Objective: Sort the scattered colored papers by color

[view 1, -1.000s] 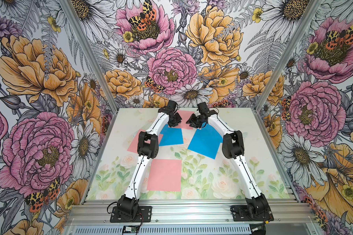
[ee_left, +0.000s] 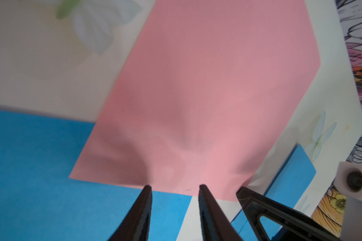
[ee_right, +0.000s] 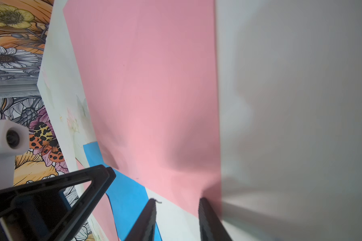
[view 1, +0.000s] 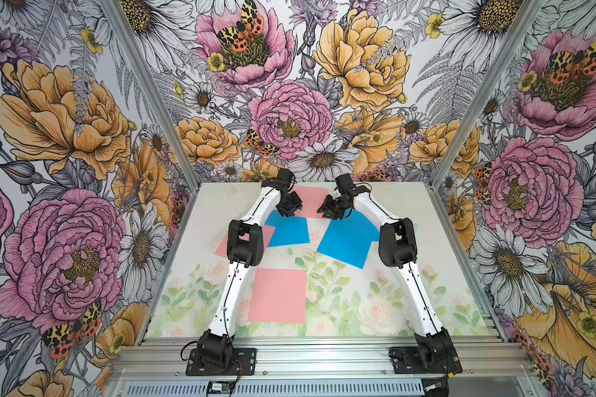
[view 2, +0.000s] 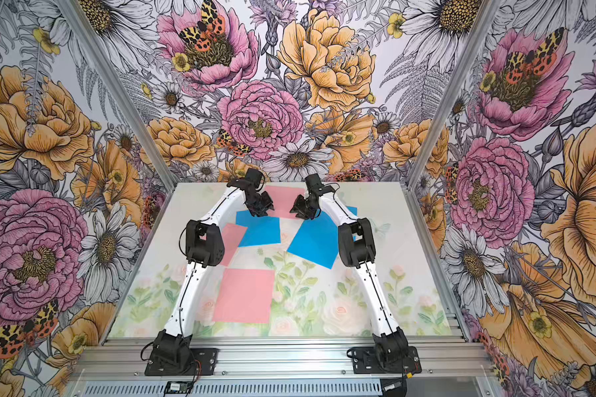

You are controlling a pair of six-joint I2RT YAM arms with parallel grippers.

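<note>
At the back lies a pink paper (view 1: pixel 310 195), flat and slightly over the corner of the left blue paper (view 1: pixel 289 233). My left gripper is open above this pink sheet's near edge, where it meets the blue one. My right gripper also stands open, over the same sheet's right corner. Neither has paper visibly gripped between its fingers. A larger blue area (view 1: pixel 343 246) is right of centre, partly behind the right arm. Another pink paper (view 1: pixel 223 247) lies at the left, partly under the left arm, and a pink square (view 1: pixel 278 297) in front.
Both forearms cross above the sheets and hide parts of them. The pale floral table (view 1: pixel 351 311) is bare at the front right and along both sides. Metal rails and patterned walls bound it.
Since about a second ago my left gripper has shifted left and my right gripper right, widening the gap between them. More of the back pink paper shows. The other sheets look unmoved.
</note>
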